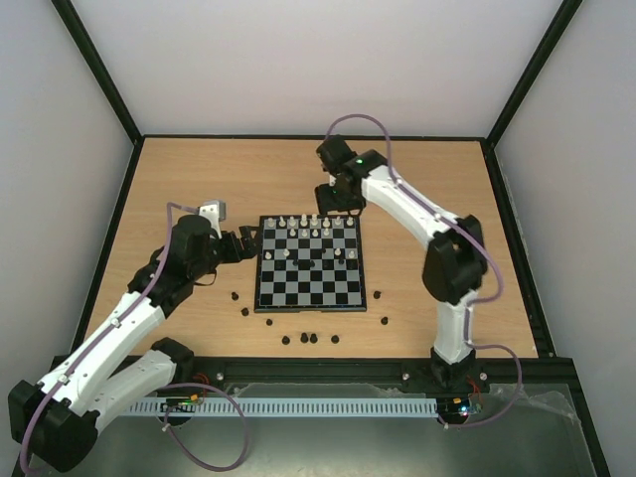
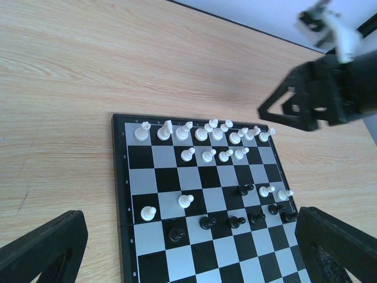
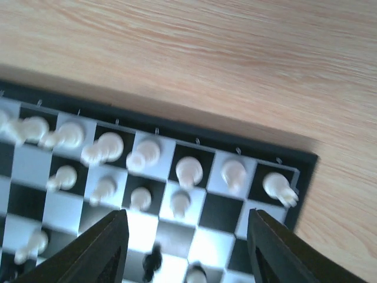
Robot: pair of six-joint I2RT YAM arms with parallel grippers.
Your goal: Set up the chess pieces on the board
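The chessboard (image 1: pixel 310 306) lies mid-table. White pieces fill its far row, among them a white piece (image 2: pixel 142 131) at the left corner and another (image 3: pixel 280 187) at the right. A shorter run of white pawns stands in front of them, such as this white pawn (image 2: pixel 188 154). More white pawns (image 2: pixel 148 213) and several black pieces (image 2: pixel 176 234) stand on the middle squares. My right gripper (image 1: pixel 341 212) hovers at the board's far edge; its fingers (image 3: pixel 103 250) are apart, nothing between them visibly held. Left of the board, my left gripper (image 1: pixel 254 243) is open and empty.
Several loose black pieces (image 1: pixel 286 340) are scattered on the table in front of the board, with a few at its left and a black piece (image 1: pixel 385 320) at its right. Bare table (image 1: pixel 219 169) stretches behind the board.
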